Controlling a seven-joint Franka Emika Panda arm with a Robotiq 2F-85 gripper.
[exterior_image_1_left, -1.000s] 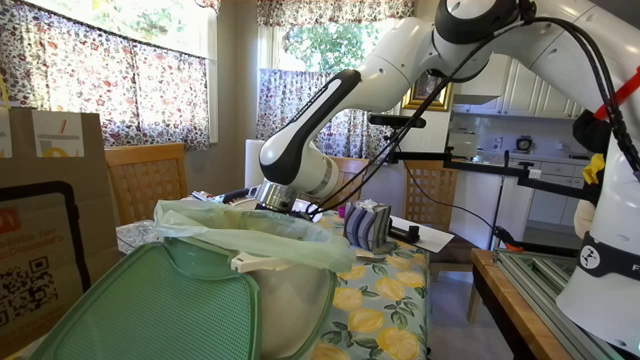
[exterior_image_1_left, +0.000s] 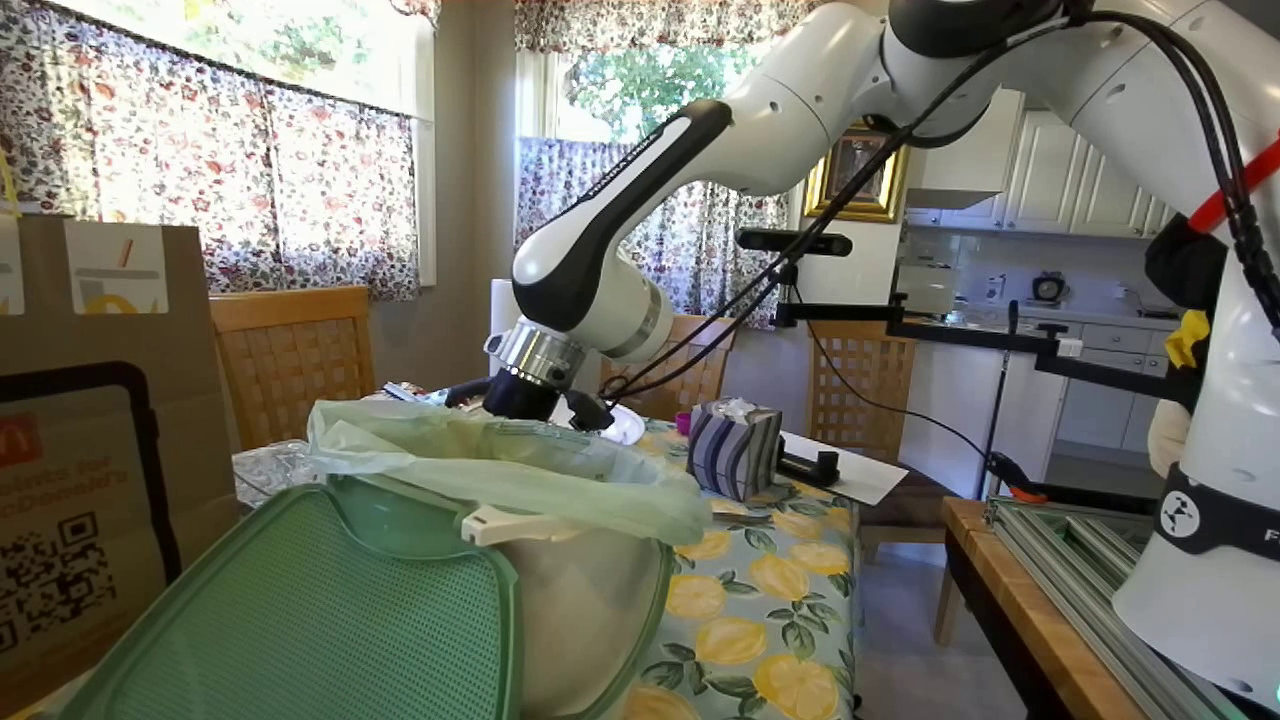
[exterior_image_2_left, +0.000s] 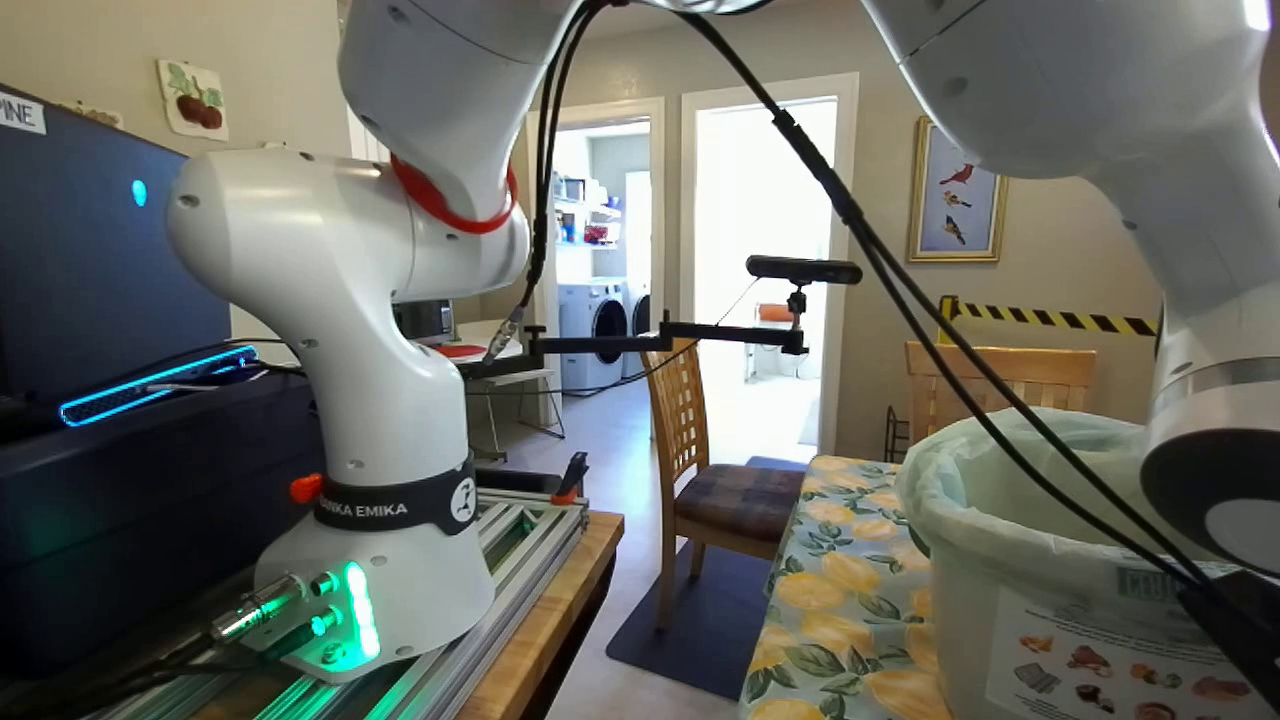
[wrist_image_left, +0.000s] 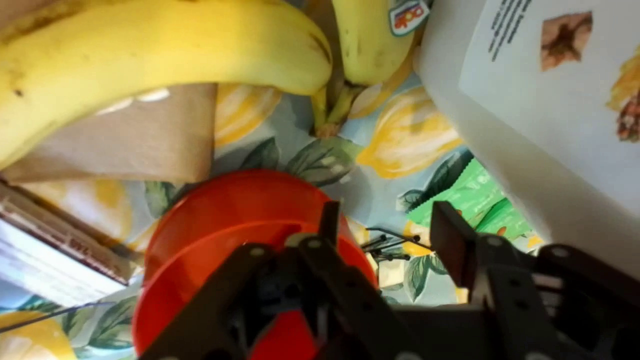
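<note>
In the wrist view my gripper is open, its dark fingers standing apart over the lemon-print tablecloth. Between and beyond them lie some thin black wires or ties and a small pale block (wrist_image_left: 391, 273). A red bowl-like container (wrist_image_left: 240, 201) is partly covered by the left finger and gripper body. Above it, in the same view, lie a banana (wrist_image_left: 180, 45) and a second banana (wrist_image_left: 372, 42) with a sticker. A green packet (wrist_image_left: 474, 195) pokes out right of the fingers. In exterior view 1 the fingertips are hidden behind the lined bin (exterior_image_1_left: 588, 600).
A white wall with food pictures (wrist_image_left: 528, 78), apparently the bin's side, rises close on the right in the wrist view. A brown paper piece (wrist_image_left: 162, 135) and a small box (wrist_image_left: 60, 258) lie left. A striped tissue box (exterior_image_1_left: 732, 450) stands behind the bin; the tablecloth's near part is clear.
My arm's wrist has risen and shifted slightly left in exterior view 1, so more of the dark gripper body shows above the bin's rim. The bin and tissue box have stayed put.
</note>
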